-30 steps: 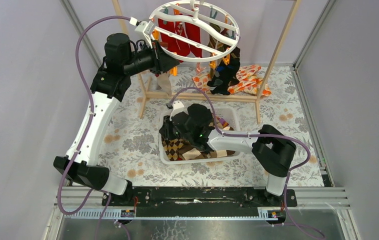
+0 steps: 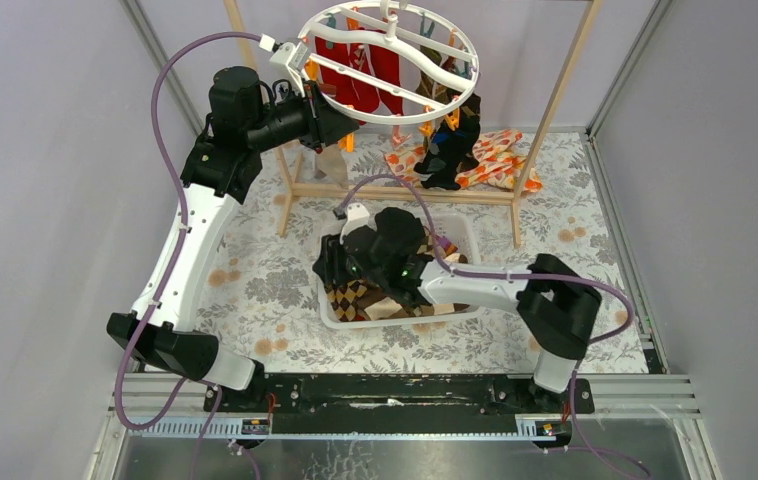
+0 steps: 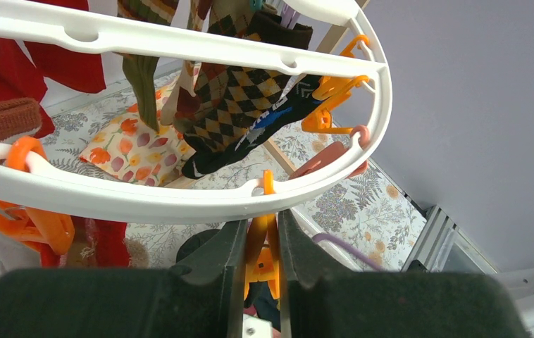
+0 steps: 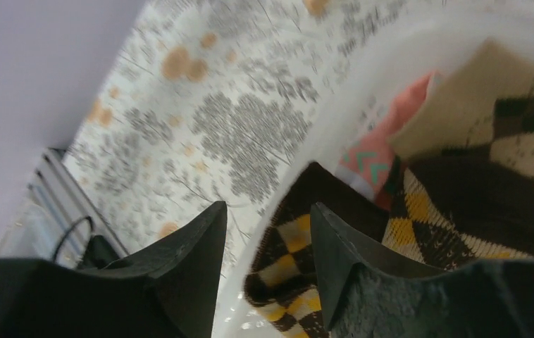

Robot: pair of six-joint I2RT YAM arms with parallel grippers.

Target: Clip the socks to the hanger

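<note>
The white round hanger (image 2: pixel 395 112) carries red socks (image 2: pixel 375 75) and dark patterned socks (image 2: pixel 450 150). In the left wrist view, my left gripper is shut on an orange clip (image 3: pixel 268 184) at the hanger's near rim. An argyle sock (image 3: pixel 239 102) hangs beyond it. My right gripper (image 2: pixel 330 262) is open over the left side of the white bin of socks (image 2: pixel 327 305). In the right wrist view, its fingertips (image 4: pixel 208 218) sit above a brown-and-yellow checked sock (image 4: pixel 289 250) by the bin wall.
A wooden stand (image 2: pixel 555 100) frames the hanger. An orange floral cloth (image 2: pixel 505 160) lies behind the bin. Grey side walls bound the workspace; the patterned floor is clear either side of the bin.
The left arm shows no visible change.
</note>
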